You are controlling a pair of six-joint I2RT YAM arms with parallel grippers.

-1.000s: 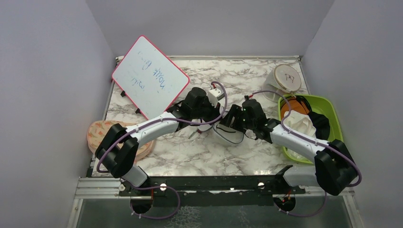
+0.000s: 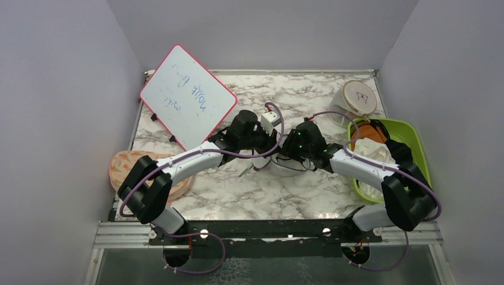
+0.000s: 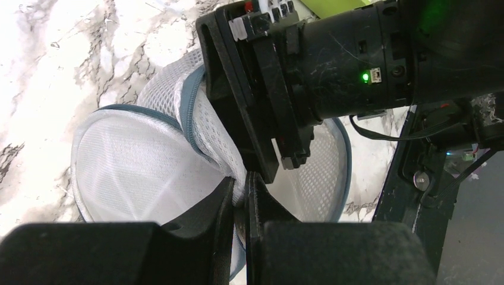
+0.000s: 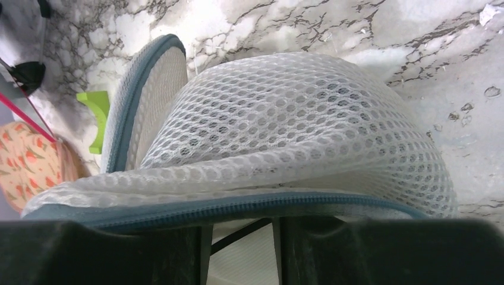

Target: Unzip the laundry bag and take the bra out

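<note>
The white mesh laundry bag [image 2: 287, 171] with a blue-grey zipper stands under both arms, its mouth unzipped. In the left wrist view my left gripper is shut on a fold of the bag's mesh [image 3: 213, 127]. My right gripper is down at the bag's mouth, with a gap between its fingers. Behind the zipper edge [image 4: 261, 205] a thin black strap [image 4: 241, 236], perhaps the bra's, crosses that gap, apparently not pinched. The bra's body is hidden inside the bag.
At the right stands a green basket [image 2: 423, 160] with clothes. Behind it is a white lidded container [image 2: 359, 98]. A whiteboard [image 2: 189, 95] leans at the back left, and a patterned item [image 2: 125, 163] lies at far left. The front of the marble table is clear.
My right gripper has shifted slightly left and lower over the bag's mouth, covering more of the opening and the dark strap. The left arm has stayed nearly still.
</note>
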